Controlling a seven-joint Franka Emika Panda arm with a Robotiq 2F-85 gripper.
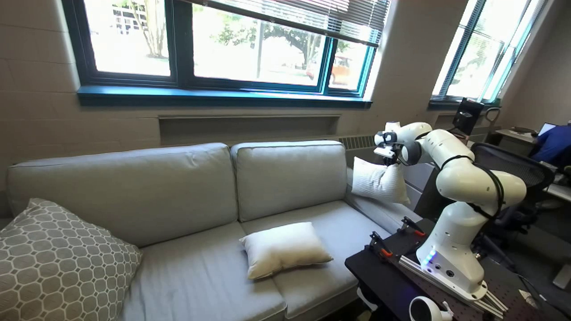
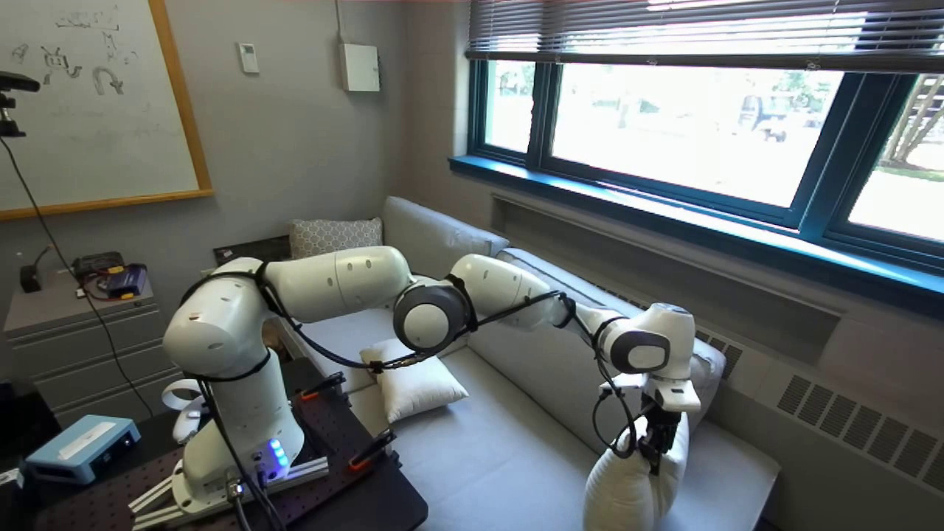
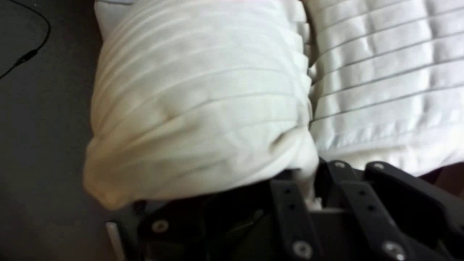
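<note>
A white ribbed pillow hangs from my gripper at the right end of the sofa, by the armrest. In the wrist view, bunched fabric of that pillow is pinched between the black fingers, and its ribbed body bulges to both sides. Exterior view 2 has the gripper pointing down into the pillow's top, with the pillow below it. A plain cream pillow lies flat on the seat near the middle of the sofa.
At the sofa's left end leans a grey patterned pillow. The arm's base stands on a black table with red-and-black clamps along its edge. Behind it is a black mesh chair. The right back cushion has nothing against it.
</note>
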